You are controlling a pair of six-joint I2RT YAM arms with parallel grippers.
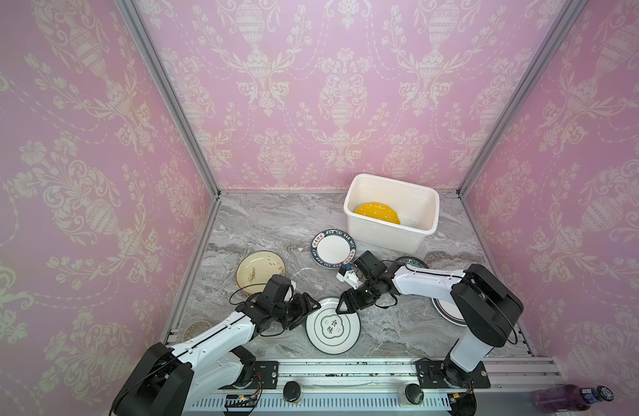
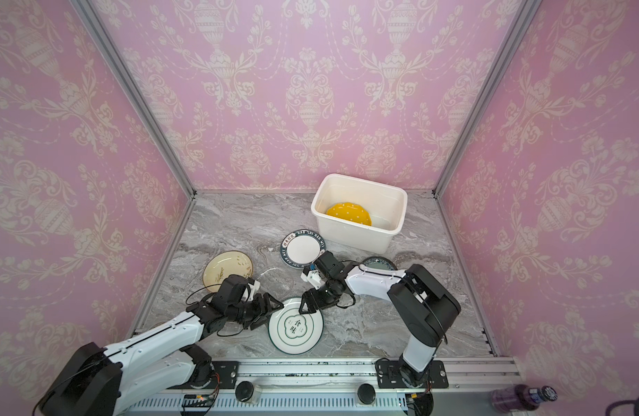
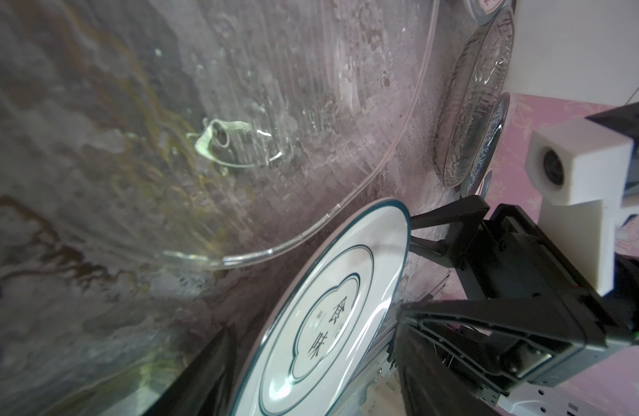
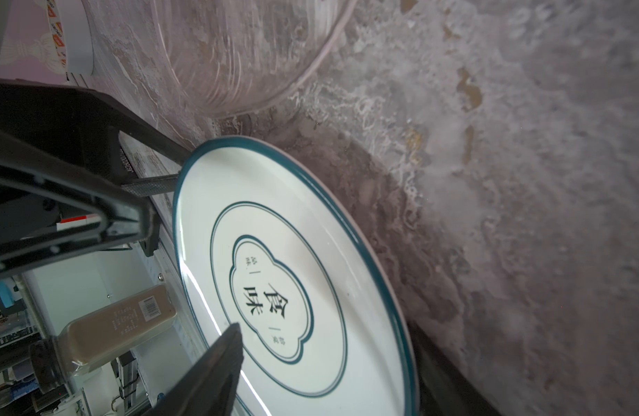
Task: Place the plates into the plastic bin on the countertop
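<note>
A white plate with green rings and characters (image 1: pixel 331 331) lies at the front middle. My left gripper (image 1: pixel 304 310) is at its left rim, my right gripper (image 1: pixel 345 302) at its upper right rim; both look open, their fingers straddling or beside the rim in the wrist views. A dark-bordered plate (image 1: pixel 333 247) lies behind, a cream plate (image 1: pixel 253 269) to the left, a dark plate (image 2: pixel 379 262) and a white plate (image 1: pixel 447 314) to the right, partly hidden by my right arm. The white plastic bin (image 1: pixel 416 232) stands at the back right, holding a yellow plate (image 1: pixel 376 212).
A clear round item (image 1: pixel 193 330) lies at the far left front. Pink walls enclose the counter on the back and sides. The back left of the counter (image 1: pixel 270 215) is clear.
</note>
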